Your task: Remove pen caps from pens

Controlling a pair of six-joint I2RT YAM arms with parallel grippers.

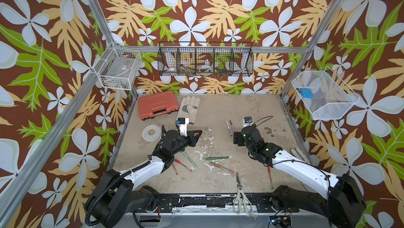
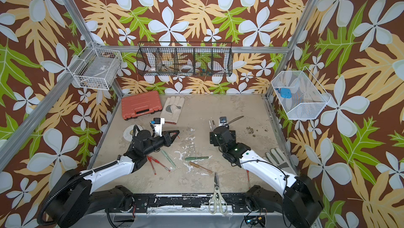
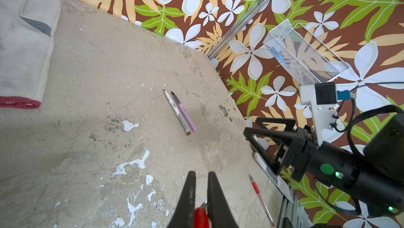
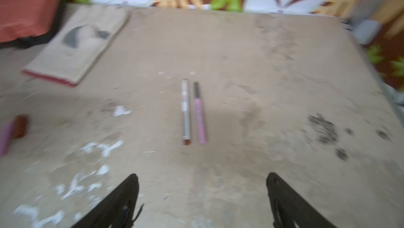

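Two markers lie side by side on the table in the right wrist view: a white one (image 4: 185,112) with a brown end and a pink one (image 4: 200,112) with a dark end. My right gripper stands open in front of them, its fingers wide apart and empty. A small red piece, likely a pen cap (image 3: 201,218), sits between the fingers of my left gripper. Far to the right lies a slim red pen (image 3: 261,200). More red pens (image 1: 183,165), a green pen (image 1: 217,158) and a brown one (image 1: 222,167) rest on the front half.
Scissors (image 1: 240,200) lie over the front edge. A red case (image 1: 158,105), a glove (image 1: 188,109) and a white ring (image 1: 151,132) occupy the back left. Another glove (image 2: 277,158) is at the right edge. The back right is mostly bare.
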